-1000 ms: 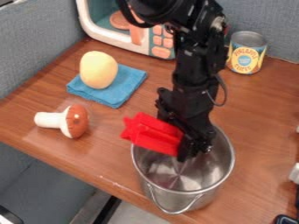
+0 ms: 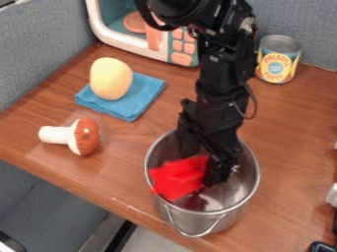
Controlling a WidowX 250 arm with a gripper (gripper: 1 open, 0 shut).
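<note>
My black gripper (image 2: 208, 157) reaches down into a metal bucket (image 2: 235, 212) standing at the front of the wooden table. A red object (image 2: 175, 177), possibly cloth or plastic, is inside the bucket just below and left of the fingers. Whether the fingers still grip it is hidden by the gripper and the red object.
A yellow lumpy toy (image 2: 110, 78) sits on a blue cloth (image 2: 130, 104) at the back left, a toy mushroom (image 2: 82, 137) at the left edge. A can (image 2: 277, 60) and a toy box (image 2: 118, 25) stand behind. A white item lies at the right.
The red object has moved down from above the bucket's rim into the bucket, and the gripper has lowered slightly with it.
</note>
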